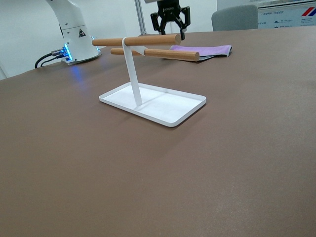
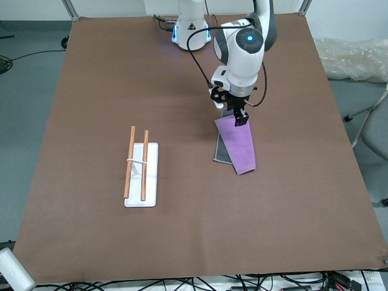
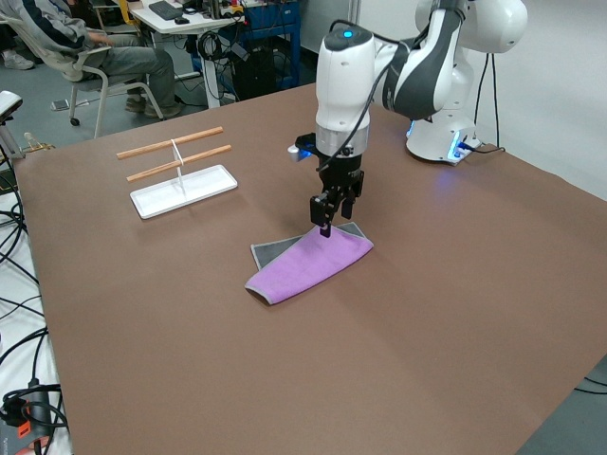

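Note:
A black gripper on the white arm is over the far end of a purple cloth, which lies on a grey cloth. The top view shows the gripper pointing down behind a white tray stand with two wooden bars. Whether the fingers touch the cloth, or how wide they stand, is unclear. In the left view the stand is to the left of the cloths.
The brown table is otherwise mostly bare. The arm's base stands at the back, with cables round it. A chair and a bundle of cables lie beyond the table edges.

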